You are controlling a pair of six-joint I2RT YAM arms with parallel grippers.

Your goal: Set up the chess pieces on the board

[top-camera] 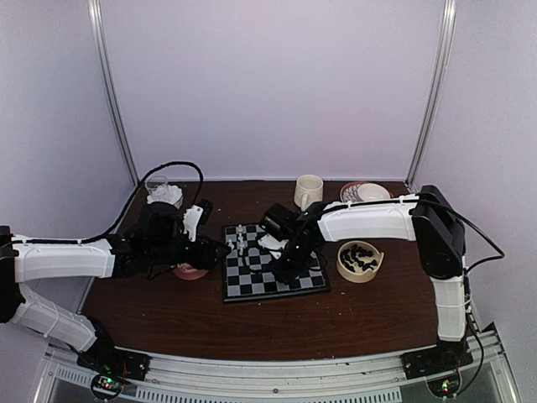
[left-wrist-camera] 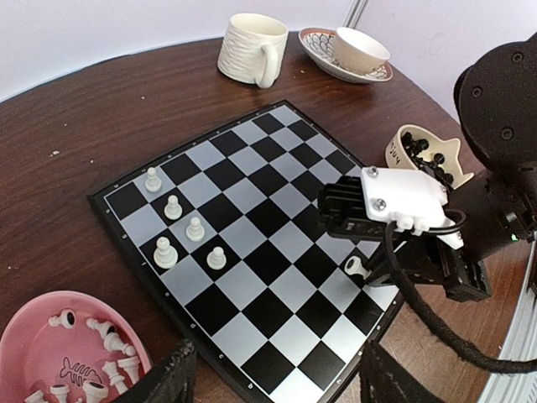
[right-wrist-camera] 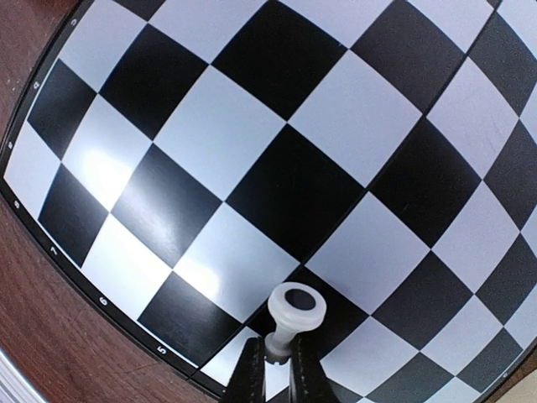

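The chessboard (top-camera: 252, 285) lies mid-table. In the left wrist view several white pieces, such as a pawn (left-wrist-camera: 195, 229), stand upright along its left side. My right gripper is shut on a white piece (right-wrist-camera: 296, 306) low over the board, the piece's dark felt base tipped toward the camera. My left gripper is open above a pink bowl (left-wrist-camera: 67, 319) of white pieces, left of the board, with nothing seen between its fingers.
A cream bowl (top-camera: 359, 275) of black pieces sits right of the board. A mug (top-camera: 309, 186) and stacked dishes (top-camera: 369, 190) stand at the back; the front of the table is clear.
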